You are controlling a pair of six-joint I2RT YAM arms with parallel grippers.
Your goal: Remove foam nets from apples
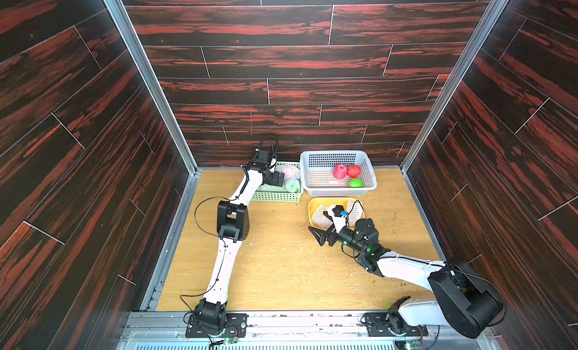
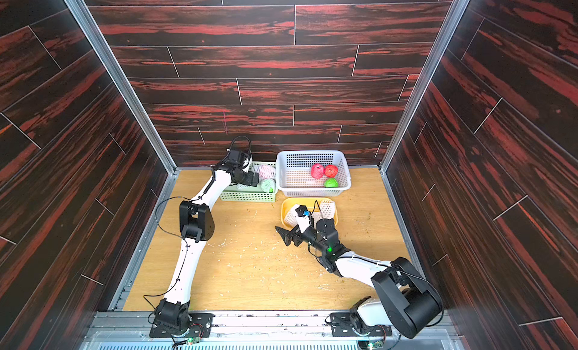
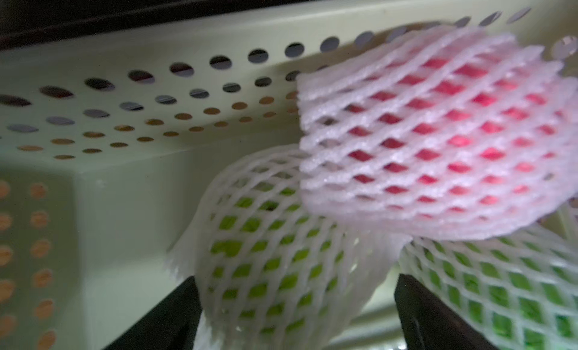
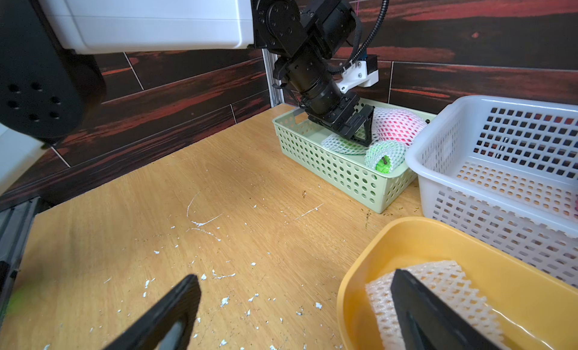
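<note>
In the green basket [image 3: 120, 217] lie several netted apples: a pink-red one in a white foam net [image 3: 433, 133], a green one in a net [image 3: 271, 247], and another green netted one [image 3: 499, 283] at the right. My left gripper is open inside this basket, its fingers on either side of the middle green apple, which sits low between them. Whether they touch it, I cannot tell. The right gripper stands open over the wooden table, in front of the yellow bin [image 4: 355, 283], nothing between its fingers. A loose white foam net [image 4: 439, 295] rests in that bin.
A grey-white basket [image 1: 313, 175] at the back holds bare fruit: two red [image 1: 354, 170] and one green [image 1: 355, 183]. Foam scraps [image 4: 224, 301] litter the table. The table's middle and left front are clear between the arms.
</note>
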